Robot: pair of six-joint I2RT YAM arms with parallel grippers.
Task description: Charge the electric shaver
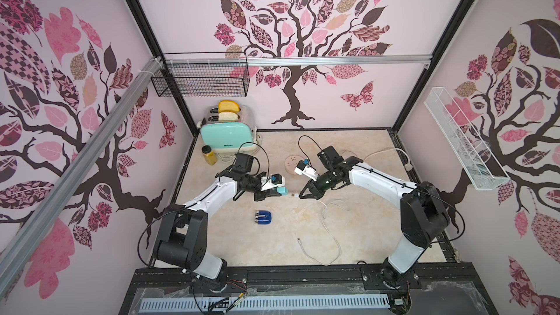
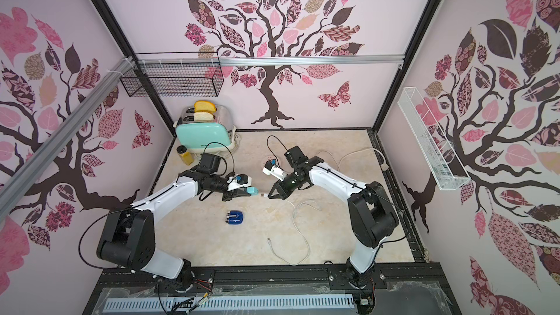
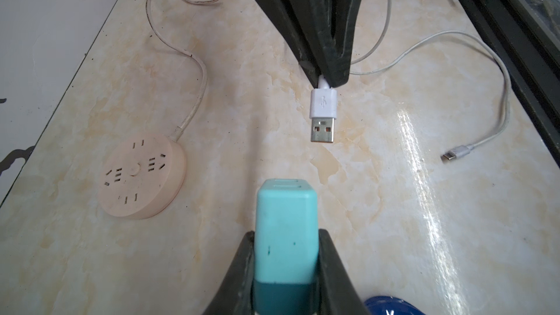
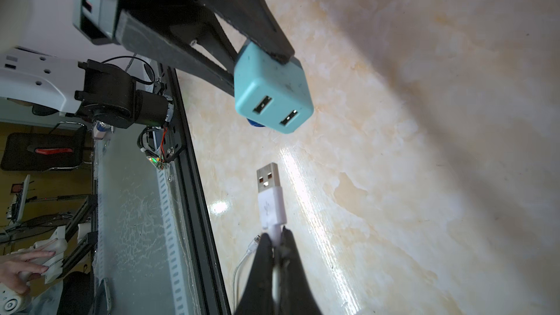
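Observation:
A mint charging adapter is held in my left gripper (image 1: 274,192), which is shut on it; its two USB ports (image 4: 274,110) face my right gripper in the right wrist view. My right gripper is shut on a white cable just behind its USB-A plug (image 4: 269,192), which points toward the adapter with a small space between them. The cable trails on the table to a smaller connector (image 3: 456,152). A blue shaver (image 1: 263,217) lies on the table below the left gripper.
A round pink power strip (image 3: 141,175) sits behind the grippers with its cord. A mint toaster (image 1: 227,136) with a dark-lidded yellow jar (image 1: 208,155) stands at the back left. The front and right of the table are mostly clear, apart from cable.

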